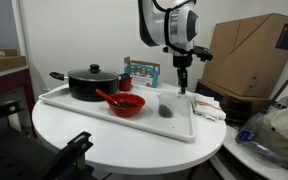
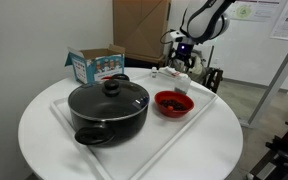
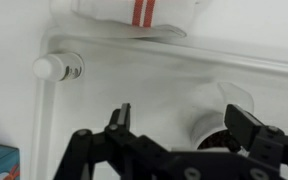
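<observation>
Above the far end of the white tray [image 1: 134, 122], my gripper stands open, its two fingers wide apart with nothing visible between them. In exterior view 1 the gripper [image 1: 181, 82] hangs low, behind the clear plastic container [image 1: 172, 100]. That container [image 3: 206, 122], with something dark in it, shows partly behind the right finger in the wrist view. Toward the upper left there lies a small white bottle [image 3: 50, 68] inside the tray's edge. A white cloth with red stripes [image 3: 162, 12] rests just outside the tray.
A lidded black pot [image 1: 91, 82] fills the tray's other end. Between pot and container sits a red bowl [image 1: 126, 105] with dark contents and a red-handled utensil. A red mug [image 1: 125, 83] and a colourful box [image 2: 96, 64] stand behind. The tray's front right is bare.
</observation>
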